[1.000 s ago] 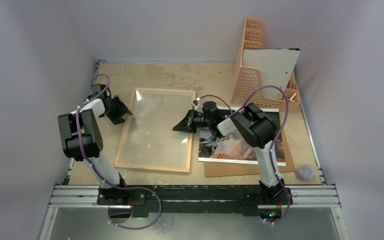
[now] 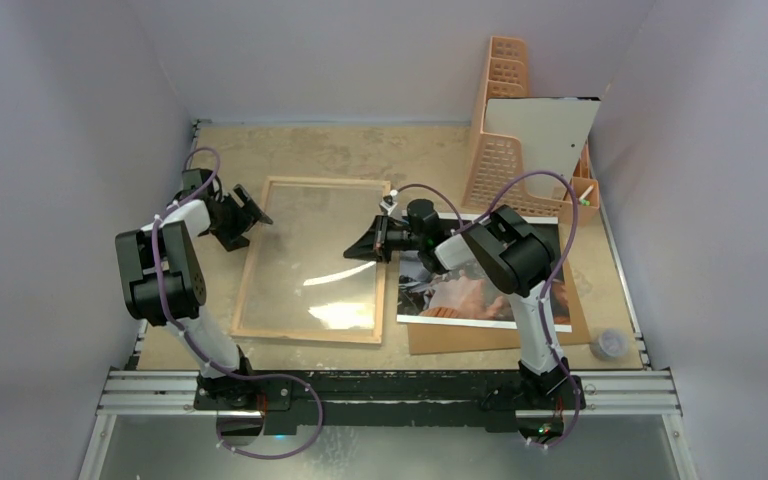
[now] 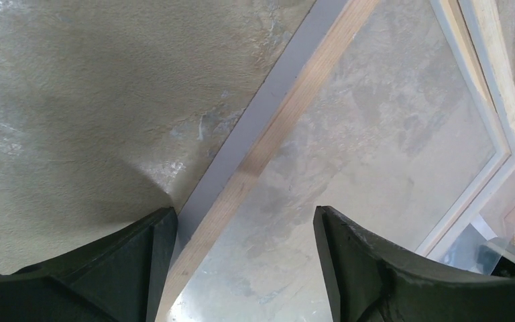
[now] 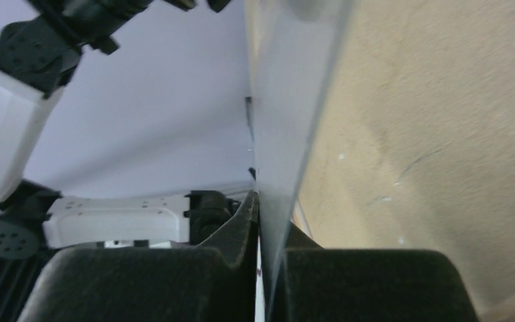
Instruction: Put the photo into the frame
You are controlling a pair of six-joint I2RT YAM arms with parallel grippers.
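The wooden frame (image 2: 310, 338) lies flat at the left centre of the table, with a clear sheet (image 2: 295, 245) over its inside. My right gripper (image 2: 352, 252) is above the frame's right part, shut on the clear sheet (image 4: 292, 121), which rises between its fingers in the right wrist view. My left gripper stands open over the frame's left side. In the left wrist view the wooden edge (image 3: 268, 137) runs between its fingers, close to the left one. The photo (image 2: 460, 297) lies right of the frame, partly covered by my right arm.
Brown backing board (image 2: 455, 341) lies under the photo. An orange basket (image 2: 495, 165) holding a white board (image 2: 540, 130) stands at the back right. A small clear cup (image 2: 610, 345) sits at the right front. Bare table lies behind the frame.
My left gripper's fingers have spread apart at the frame's left side. The right gripper has hardly moved. Bright reflections on the clear sheet have shifted toward the frame's front.
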